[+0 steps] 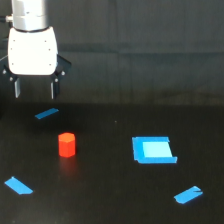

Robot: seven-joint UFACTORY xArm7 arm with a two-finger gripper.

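A small red block (67, 145) sits on the dark table, left of the middle. High above the table at the upper left, my gripper (35, 91) hangs with its two fingers wide apart and nothing between them. It is up and to the left of the block in the picture, well clear of it. Right of the middle lies a white square (156, 149) framed by blue tape (138, 150), with nothing on it.
Strips of blue tape mark the table: one at the back left (47, 113), one at the front left (18, 186) and one at the front right (188, 195). Between the block and the white square the table is bare. A dark backdrop (140, 60) stands behind.
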